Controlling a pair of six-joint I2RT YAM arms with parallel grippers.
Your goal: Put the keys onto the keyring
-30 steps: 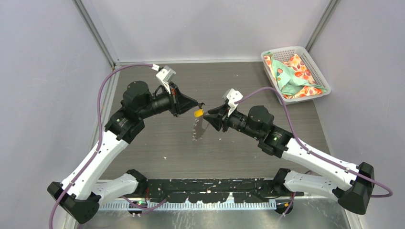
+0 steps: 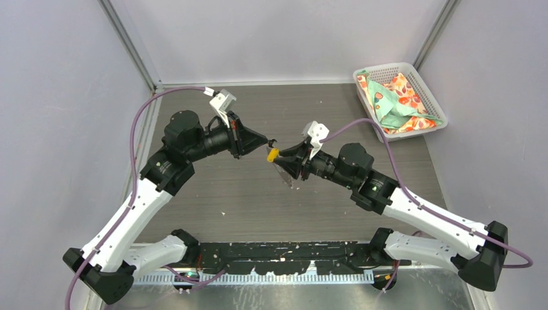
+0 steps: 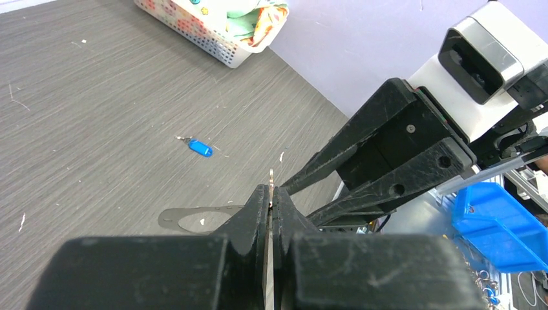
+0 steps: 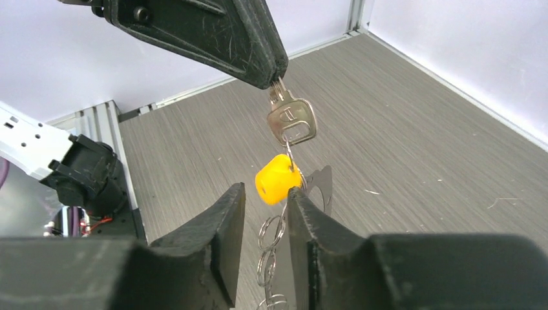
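My left gripper point(image 2: 266, 141) is shut on a brassy key, its blade between the fingertips; in the left wrist view only a thin edge of the key point(image 3: 271, 177) shows. Below the key's head hang a wire ring point(image 4: 290, 154), a yellow tag point(image 4: 276, 179), a coiled chain point(image 4: 265, 258) and a flat grey piece point(image 4: 320, 187). My right gripper is part open beside these hanging parts. In the top view its tips overlap the yellow tag point(image 2: 273, 155); whether they touch it I cannot tell.
A blue key tag point(image 3: 200, 148) lies on the table with a small metal piece. At the back right stands a white basket point(image 2: 360, 97) with patterned cloth. A blue bin point(image 3: 497, 226) shows beyond the right gripper. Most of the tabletop is clear.
The yellow tag and the parts hanging under it have swung right, towards my right gripper. That gripper's tips now overlap the tag. My left gripper has stayed almost in place.
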